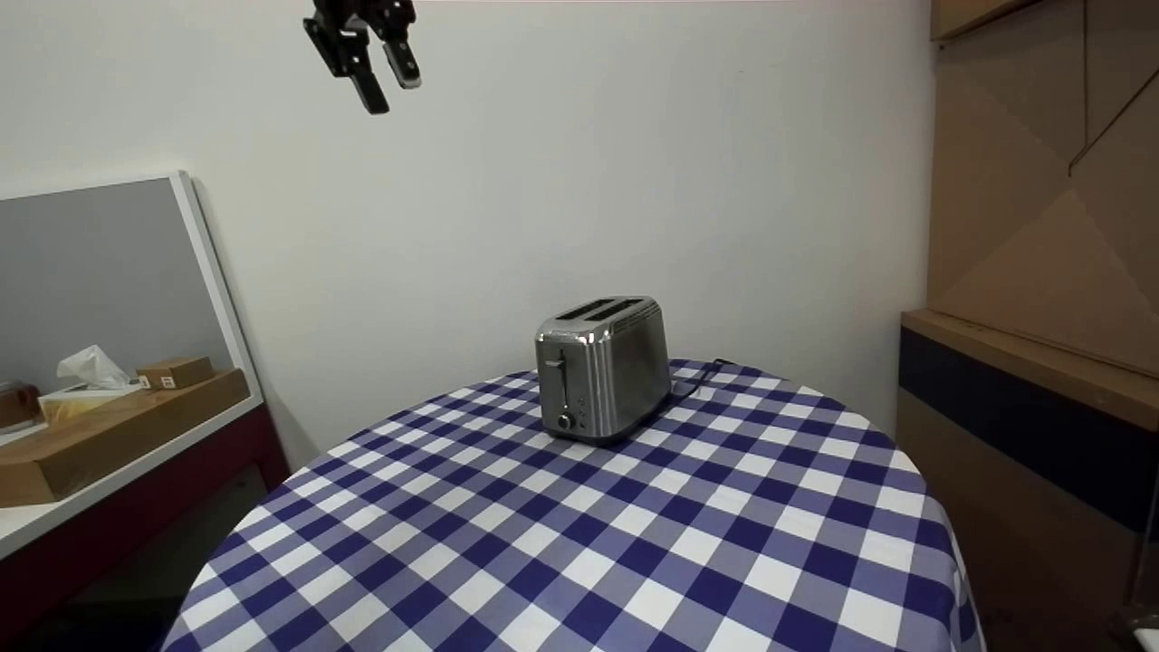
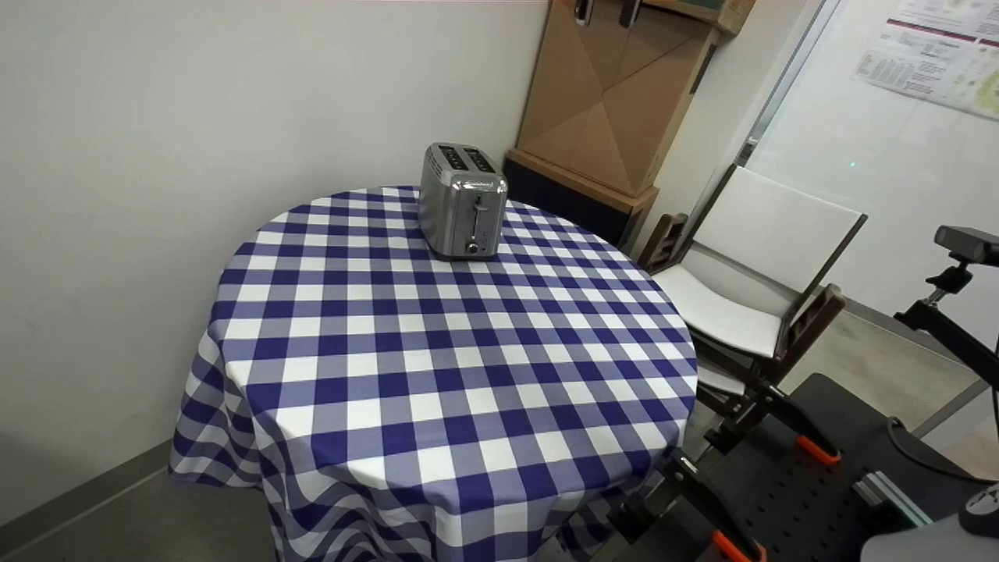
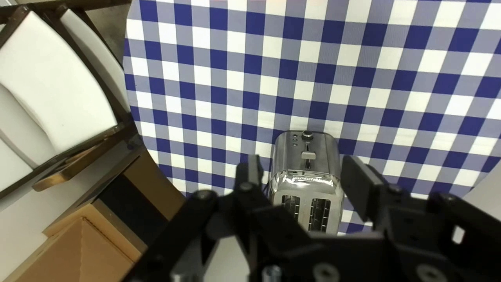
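Note:
A silver two-slot toaster [image 1: 603,369] stands upright on a round table with a blue and white checked cloth [image 1: 456,543]. Its lever and knob side is visible in all three views, and both slots look empty. High above the table, my gripper [image 1: 392,94] hangs up and to the left of the toaster in exterior view 1. Only the fingertips of the gripper [image 2: 605,19] show at the top edge of exterior view 2. In the wrist view the fingers [image 3: 255,171] are spread apart, with the toaster [image 3: 307,164] seen far below between them.
The toaster's dark cord [image 1: 701,378] runs behind it on the cloth. A wall borders the table's back. Cardboard boxes [image 2: 613,94] and white chairs [image 2: 740,272] stand beyond the table's edge. Most of the tabletop is bare.

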